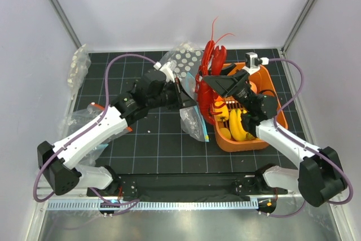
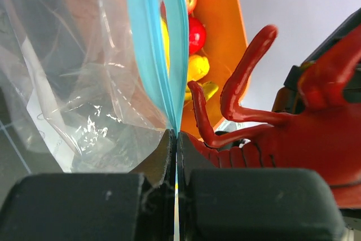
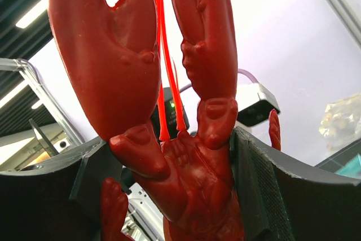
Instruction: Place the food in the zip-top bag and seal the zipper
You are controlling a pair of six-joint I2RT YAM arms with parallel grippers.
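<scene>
My left gripper point(image 1: 181, 97) is shut on the blue zipper edge of a clear zip top bag point(image 1: 193, 121), seen close in the left wrist view point(image 2: 79, 83). A red lobster point(image 1: 207, 88) is held upright by my right gripper point(image 1: 210, 77) just right of the bag's top, over the orange bin's left side; in the right wrist view its claws and antennae rise between the fingers. In the left wrist view the lobster point(image 2: 282, 150) lies close to the zipper strip.
The orange bin point(image 1: 237, 145) holds bananas point(image 1: 240, 125) and other fruit. Clear bags point(image 1: 84, 128) lie at the left, with a dotted bag point(image 1: 183, 55) at the back. The dark tiled table is bare around the middle front.
</scene>
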